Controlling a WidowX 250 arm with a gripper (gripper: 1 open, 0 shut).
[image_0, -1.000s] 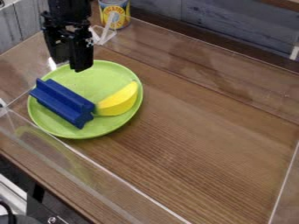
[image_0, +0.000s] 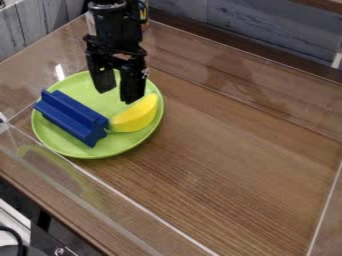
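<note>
My black gripper (image_0: 116, 75) hangs open over the back part of a green plate (image_0: 100, 144), nothing between its fingers. On the plate, a yellow banana-like object (image_0: 135, 115) lies at the right, just below the gripper, and a blue block (image_0: 74, 116) lies at the left.
The wooden table (image_0: 241, 150) is clear to the right of the plate. A wall (image_0: 254, 25) runs along the back. A dark cable lies at the bottom left corner.
The gripper has moved right and down, from behind the plate to over it, toward the yellow object. The can seen at the back earlier is now hidden behind the arm.
</note>
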